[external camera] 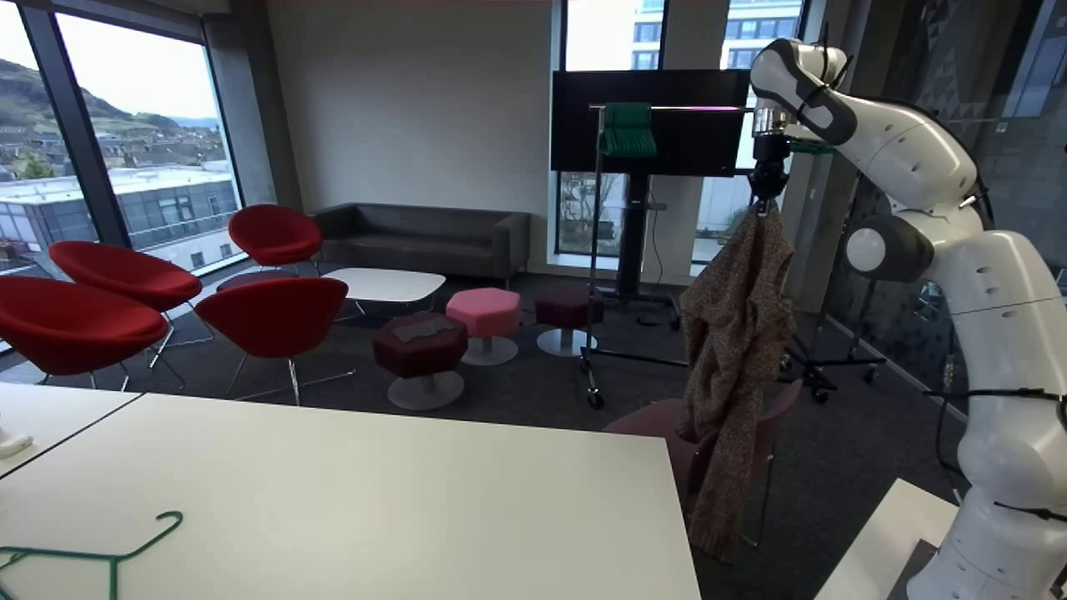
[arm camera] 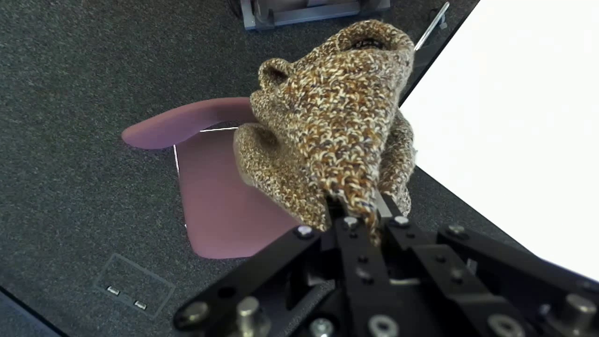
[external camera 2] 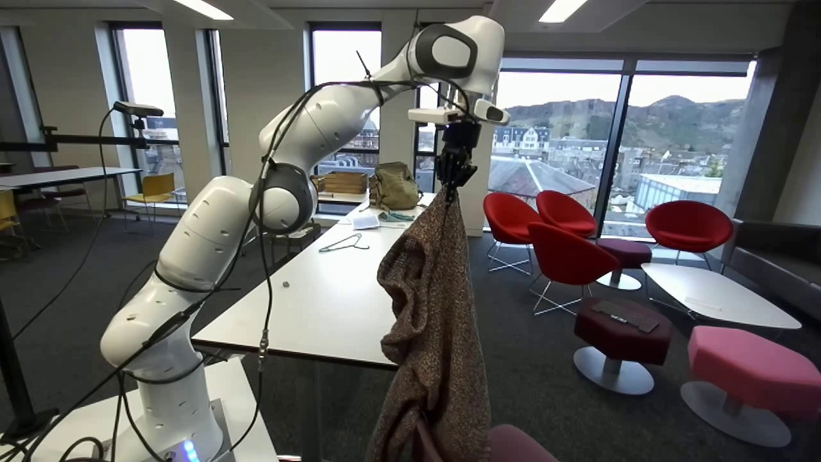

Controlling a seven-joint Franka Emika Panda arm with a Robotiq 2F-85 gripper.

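Note:
A brown speckled knit garment point(external camera: 737, 320) dangles in long folds from my gripper point(external camera: 765, 203), high above the floor. In the wrist view the fingers point(arm camera: 335, 212) pinch a narrow strip of the knit point(arm camera: 348, 112), so the gripper is shut on it. The garment's lower part hangs against a mauve chair point(arm camera: 224, 191), hiding some of its seat and back. Exterior view 2 shows the cloth point(external camera 2: 439, 308) beside the end of the white table point(external camera 2: 338, 308), its lower end cut off by the frame. A green hanger point(external camera: 115, 555) lies on the table.
A clothes rail point(external camera: 597, 250) with green hangers point(external camera: 628, 130) stands behind, before a dark screen. A bag point(external camera 2: 394, 186) sits at the table's far end. Red chairs point(external camera: 275, 315) and stools point(external camera: 484, 318) occupy the floor beyond. Most of the tabletop is bare.

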